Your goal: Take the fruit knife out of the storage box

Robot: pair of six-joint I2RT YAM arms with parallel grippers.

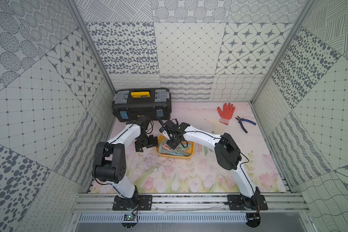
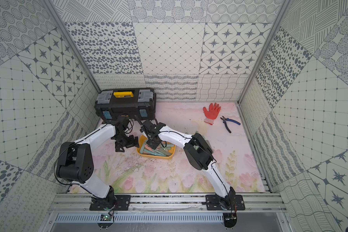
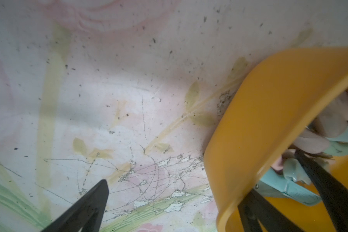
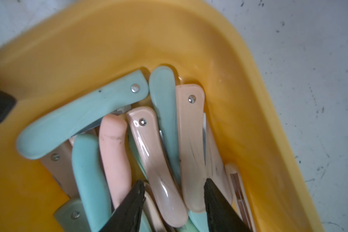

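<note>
A yellow storage box holds folded fruit knives with mint and pink handles, among them a pink one and a mint one. My right gripper hangs open over the knives, its fingertips close to the pink handles, holding nothing. My left gripper stands open at the box's left end, one finger beside the yellow wall.
A black toolbox sits at the back left. A red glove and pliers lie back right. More pink and mint items lie right of the box, partly behind the right arm. The front table is clear.
</note>
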